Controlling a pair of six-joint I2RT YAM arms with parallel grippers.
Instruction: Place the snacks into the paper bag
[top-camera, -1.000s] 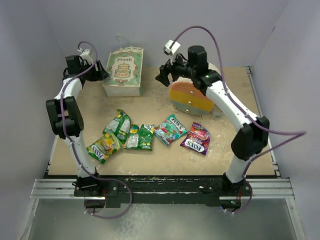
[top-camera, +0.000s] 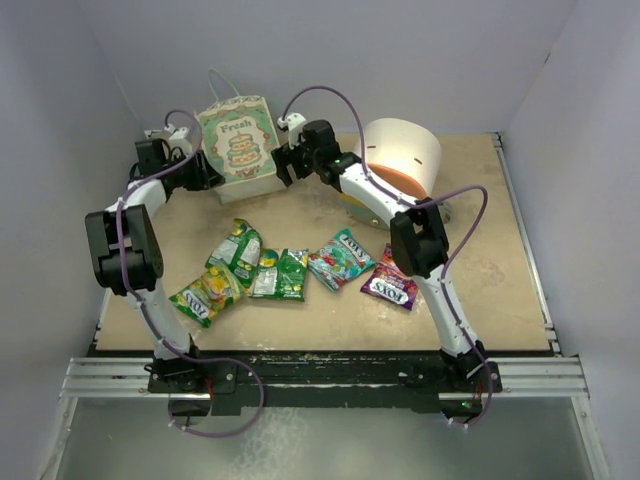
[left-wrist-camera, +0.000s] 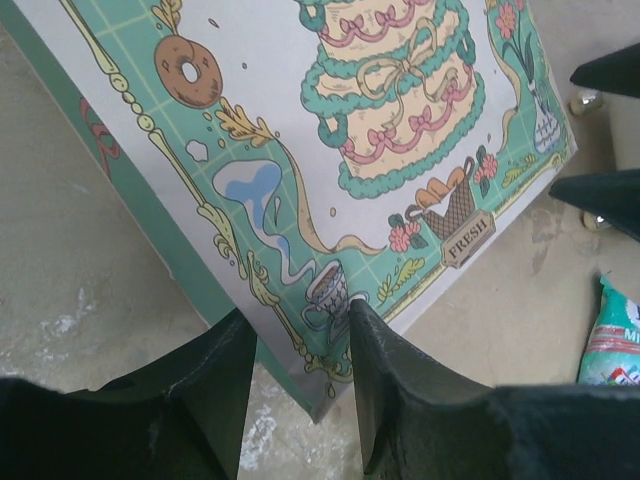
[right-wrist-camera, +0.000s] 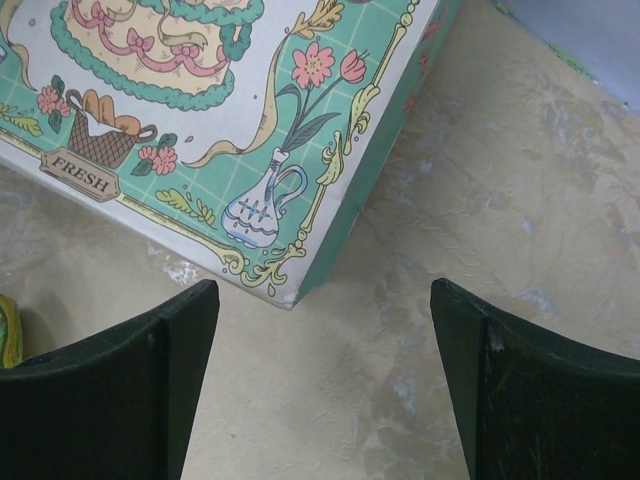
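The paper bag (top-camera: 240, 140), green and cream with a cake print and the word Fresh, lies tilted at the back left of the table. Its lower left corner is pinched by my left gripper, which is shut on it. At the lower right corner of the bag my right gripper stands open, with the corner ahead of its fingertips and nothing gripped. The snacks lie on the table in front: green packets (top-camera: 238, 250), a yellow-green packet (top-camera: 207, 294), a teal packet (top-camera: 341, 259) and a purple packet (top-camera: 391, 285).
A rounded cabinet with a white top (top-camera: 402, 150) and coloured drawers stands right of the bag, partly behind my right arm. Grey walls border the back and both sides. Bare table (top-camera: 470, 290) lies to the right.
My right gripper has come left from near the cabinet to the bag's right corner. The left gripper has closed on the bag and moved slightly forward; the bag has turned, its top shifting left.
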